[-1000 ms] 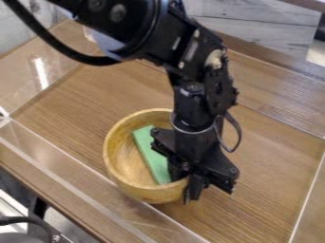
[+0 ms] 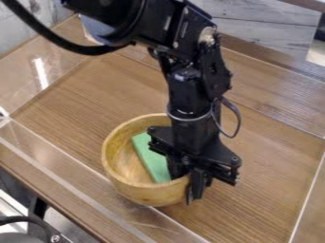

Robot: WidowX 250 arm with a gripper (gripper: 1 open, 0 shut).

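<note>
A tan wooden bowl [image 2: 127, 171] sits near the front edge of the wooden table, with a green rectangular piece [image 2: 151, 155] inside it. The black gripper [image 2: 191, 186] reaches down over the bowl's right side, shut on its rim. The arm hides part of the bowl and of the green piece.
The wooden tabletop [image 2: 70, 114] is clear to the left and at the right. A black cable [image 2: 19, 219] shows beyond the front left edge, and a pale marbled surface lies past the back edge.
The upper arm has shifted slightly; the gripper and bowl stay in nearly the same place.
</note>
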